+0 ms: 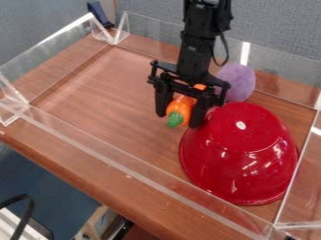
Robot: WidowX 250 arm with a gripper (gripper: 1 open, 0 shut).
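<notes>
My black gripper point(189, 97) is low over the wooden surface, its fingers around an orange carrot-like toy with a green tip point(177, 118). The fingers hide much of the toy, and I cannot tell whether they are closed on it. A large upturned red bowl point(238, 155) sits just right of the gripper, very near or touching it. A purple object point(238, 82) stands behind the gripper on the right.
Clear plastic walls border the wooden surface point(88, 94). The left and middle of the surface are clear. The red bowl fills much of the front right.
</notes>
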